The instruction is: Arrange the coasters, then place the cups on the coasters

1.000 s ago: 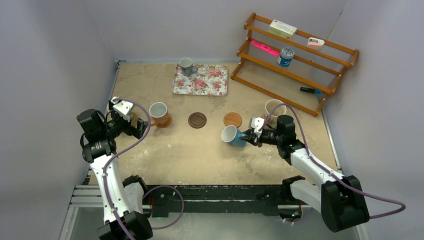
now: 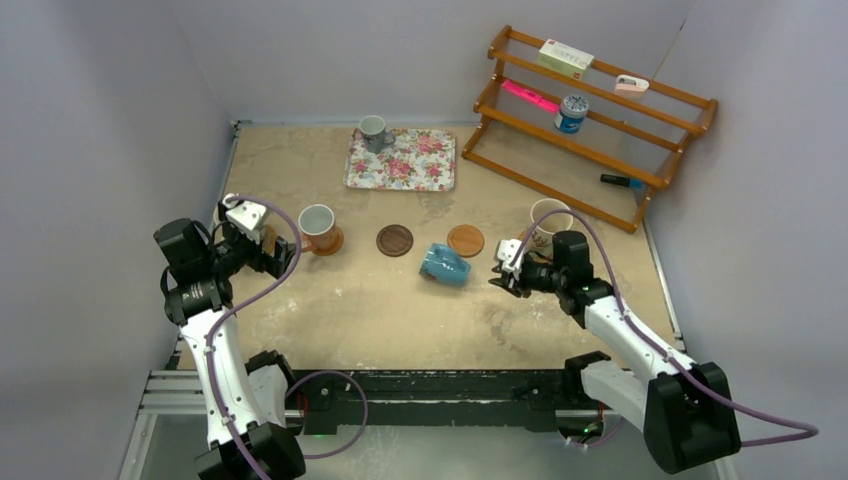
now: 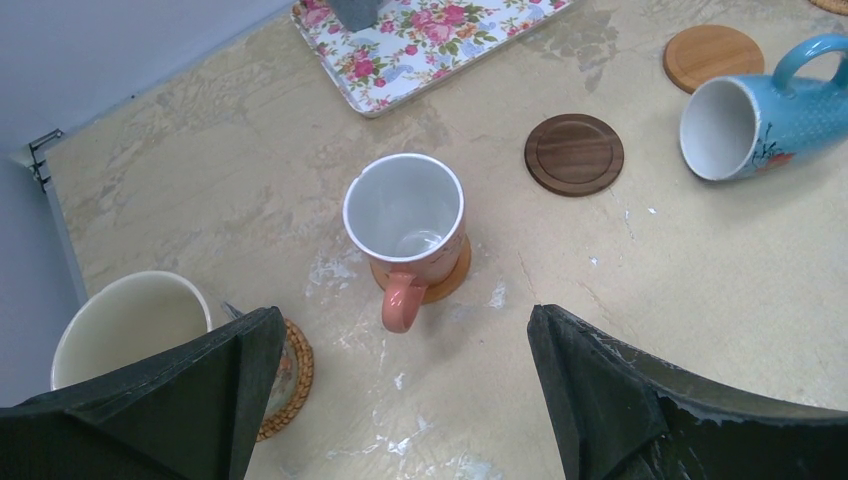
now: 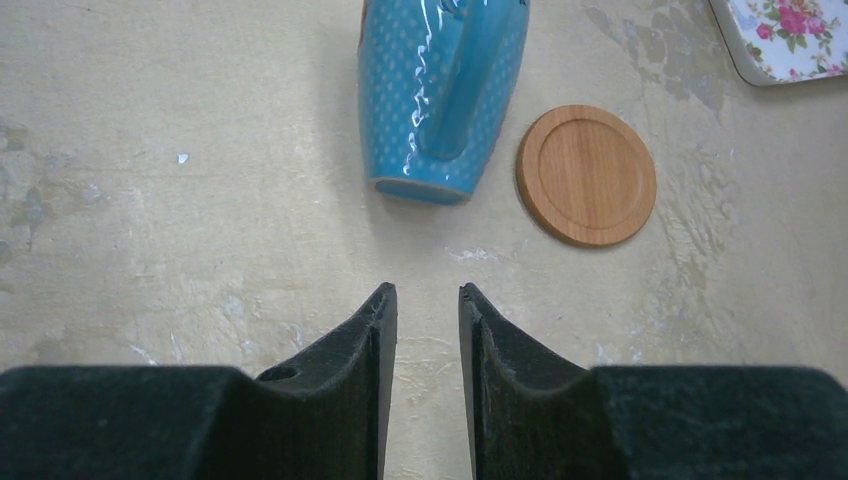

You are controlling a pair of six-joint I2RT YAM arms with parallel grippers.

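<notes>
The blue dotted cup (image 2: 444, 265) lies on its side, its mouth toward the left in the top view. Just behind it is the light wooden coaster (image 2: 465, 240), and the cup is not on it. In the right wrist view the cup (image 4: 440, 100) shows its handle and base, clear of my fingers. My right gripper is part open with only bare table between its fingertips. A dark wooden coaster (image 3: 574, 154) lies empty to the left of the cup. My left gripper stands wide open near the pink-handled cup (image 3: 410, 222), holding nothing.
A grey cup (image 2: 372, 132) stands on the floral tray (image 2: 430, 185) at the back. Close to my right arm is a cream cup (image 2: 550, 215), beside a wooden rack (image 2: 580, 150). Another cream cup (image 3: 130, 320) sits by the left gripper. The front middle table is clear.
The blue cup was in the right gripper, tilted with its mouth showing. Now it lies on its side farther left, apart from the fingers. The left arm has not moved.
</notes>
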